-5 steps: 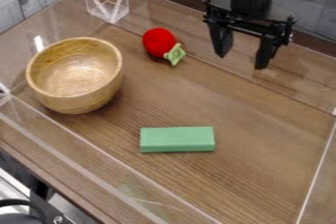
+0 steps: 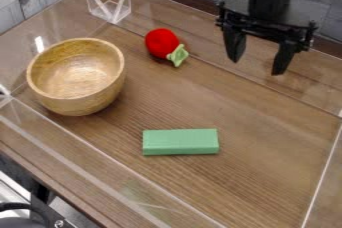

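My black gripper [image 2: 258, 46] is at the upper right, over the wooden table [image 2: 247, 122], its two fingers spread wide with nothing visible between them. To its left lies a red round object [image 2: 163, 42] with a green leafy part. A wooden bowl [image 2: 76, 77] sits at the left. A green rectangular block [image 2: 179, 142] lies flat in the lower middle.
A small clear wire-like or plastic container [image 2: 106, 4] stands at the upper left. A cable hangs by the arm at top right. The middle and right of the table are otherwise bare.
The gripper has shifted slightly since about a second ago. The objects on the table have not moved.
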